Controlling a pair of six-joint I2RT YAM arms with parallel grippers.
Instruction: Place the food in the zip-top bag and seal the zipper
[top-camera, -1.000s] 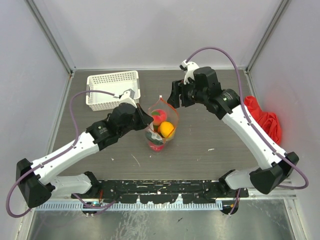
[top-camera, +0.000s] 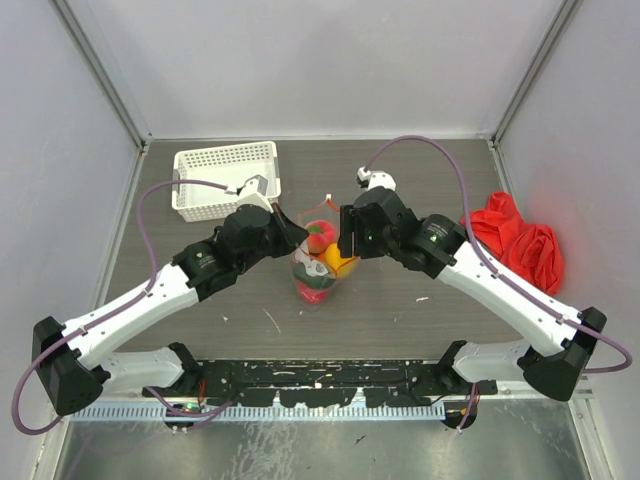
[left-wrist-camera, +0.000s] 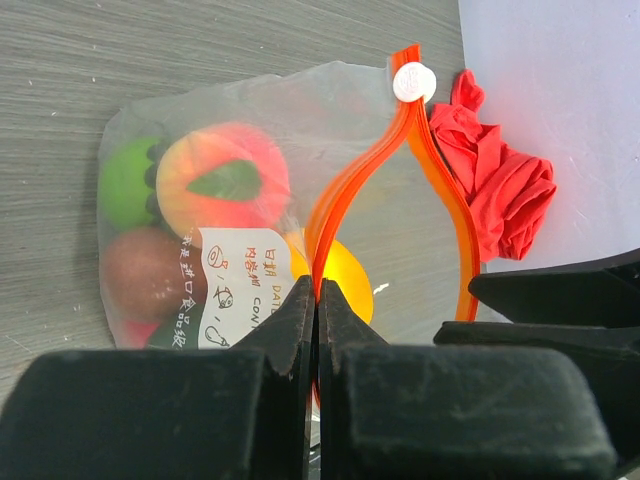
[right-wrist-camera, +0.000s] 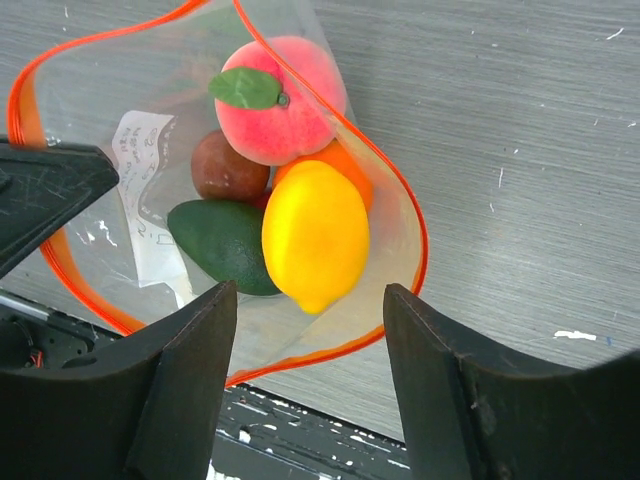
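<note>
The clear zip top bag (top-camera: 309, 276) stands with its mouth spread, bordered by an orange zip edge (left-wrist-camera: 346, 192). Inside lie a peach (right-wrist-camera: 280, 98), a yellow lemon (right-wrist-camera: 315, 238), a dark green avocado (right-wrist-camera: 226, 243), a brown round item (right-wrist-camera: 229, 168) and more food. A white slider (left-wrist-camera: 414, 82) sits at one end of the zipper. My left gripper is shut on the bag's near zip edge. Across the mouth, my right gripper is partly open, its fingers (right-wrist-camera: 208, 325) on either side of the opposite orange edge; the edge shows between them.
An empty white basket (top-camera: 226, 150) stands at the back left. A crumpled red cloth (top-camera: 520, 246) lies on the right by the wall. Bare table (top-camera: 440, 310) shows to the right of the bag.
My right gripper has come down and toward the front, from behind the bag to its right side. The left arm and the bag's place look the same.
</note>
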